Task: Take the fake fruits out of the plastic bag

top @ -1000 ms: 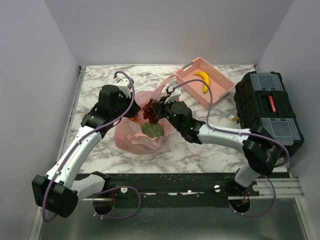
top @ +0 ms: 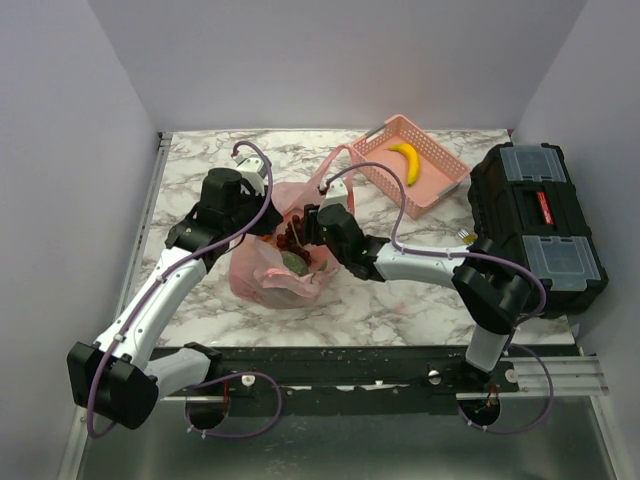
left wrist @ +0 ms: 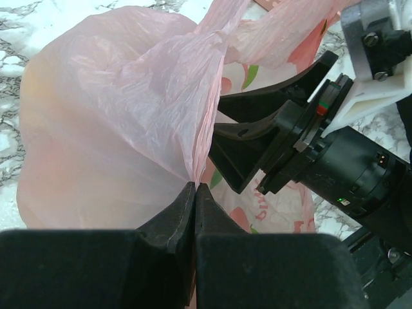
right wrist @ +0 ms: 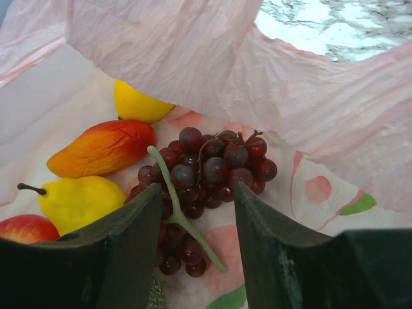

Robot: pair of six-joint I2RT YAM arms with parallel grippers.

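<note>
The pink plastic bag (top: 262,275) lies open at the table's middle. In the left wrist view, my left gripper is shut on a gathered fold of that bag (left wrist: 129,109). My right gripper is open above dark red grapes (right wrist: 215,168), which lie inside the bag with their green stem running between the fingertips. To the left in the right wrist view are a red-orange mango (right wrist: 102,149), a yellow pear (right wrist: 84,203), a red fruit (right wrist: 29,228) and a yellow fruit (right wrist: 138,103). A green fruit (top: 295,263) shows near the bag's front.
A pink basket (top: 440,185) holding a banana (top: 406,160) stands at the back right. Farther right is a black toolbox (top: 535,215), with a small fork-like item (top: 466,237) beside it. Bare marble lies right of the bag.
The grapes were bunched up at my right gripper's fingers; now they lie lower, spread in the bag, and those fingers are open. The right arm has shifted slightly left. My left arm barely moved.
</note>
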